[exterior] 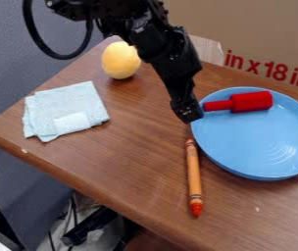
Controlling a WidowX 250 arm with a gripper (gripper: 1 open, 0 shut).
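Note:
The black gripper [187,112] points down at the left rim of the blue plate [257,147], just above the upper end of an orange crayon [194,178] with a red tip. I cannot make out whether its fingers are apart or together. A red cylindrical object [250,101] lies on the plate near its back. A folded pale cloth [64,111] lies at the left of the table, and a yellow round object [121,60] sits behind the arm.
The wooden table [119,162] is clear in its middle and front except for the orange crayon. A cardboard box [276,59] stands at the back right. The table's left edge drops to the floor, where cables and equipment show.

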